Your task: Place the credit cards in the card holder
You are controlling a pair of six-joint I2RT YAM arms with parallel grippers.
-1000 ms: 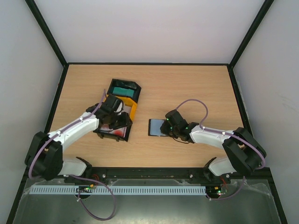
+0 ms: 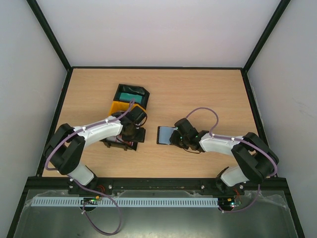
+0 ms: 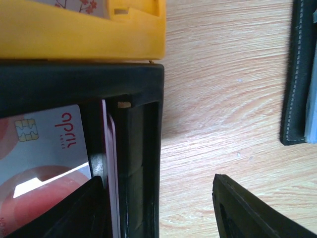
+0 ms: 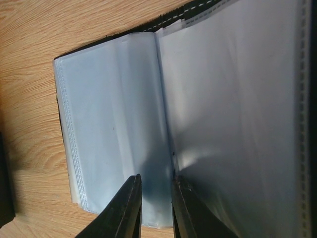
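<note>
My left gripper stands open over the right edge of a black tray [image 3: 143, 148]. One finger reaches down by a card on edge [image 3: 111, 163], the other is above the wood. A red-and-silver card [image 3: 44, 144] marked april lies flat in the tray. The card holder [image 4: 109, 119], an open wallet with clear sleeves, lies on the table. My right gripper is low on it with fingertips close together at the fold; whether a sleeve is between them is hard to tell.
A yellow tray [image 3: 133, 34] and a black box with a green item [image 2: 130, 96] stand behind the card tray. The table [image 2: 198, 89] is clear at the back middle and right.
My left gripper and arm have moved right and slightly down in the top view, to the tray's right edge. The right arm is almost still.
</note>
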